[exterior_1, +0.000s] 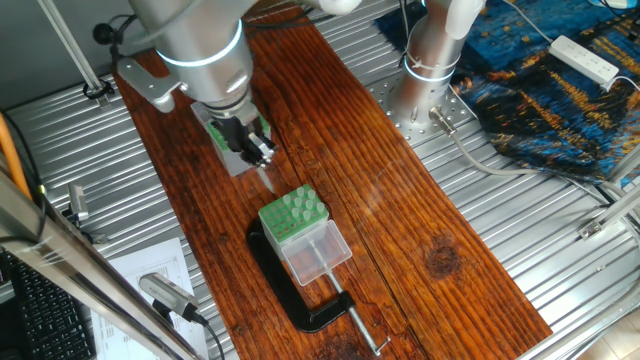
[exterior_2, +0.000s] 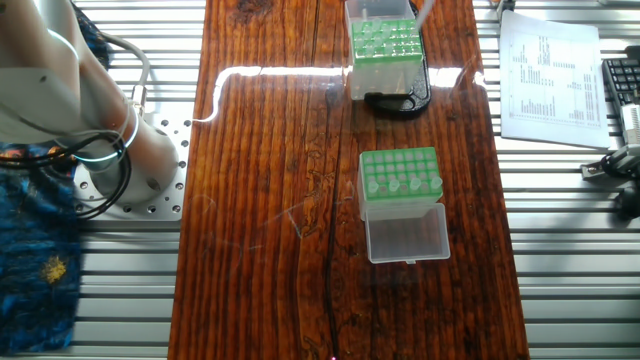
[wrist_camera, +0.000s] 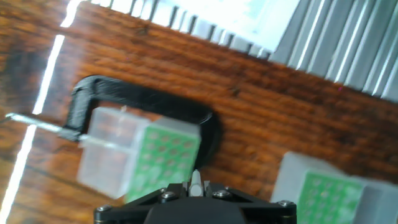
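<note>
My gripper (exterior_1: 262, 156) is shut on a translucent pipette tip (exterior_1: 266, 180), which points down over bare wood between two green-topped racks. In the wrist view the tip (wrist_camera: 196, 183) shows as a pale point between the black fingers. The clamped rack (exterior_1: 294, 210) carries several tips and has its clear lid open. Partly hidden behind the arm in exterior view 1 is the other rack (exterior_2: 400, 172); exterior view 2 shows a single row of tips along its lid side and many empty holes.
A black C-clamp (exterior_1: 284, 285) holds the first rack, its screw bar reaching past the open lid (exterior_1: 318, 252). Bare wood (exterior_1: 400, 215) lies toward the robot base (exterior_1: 415, 100). Papers (exterior_2: 553, 80) and a keyboard lie off the board.
</note>
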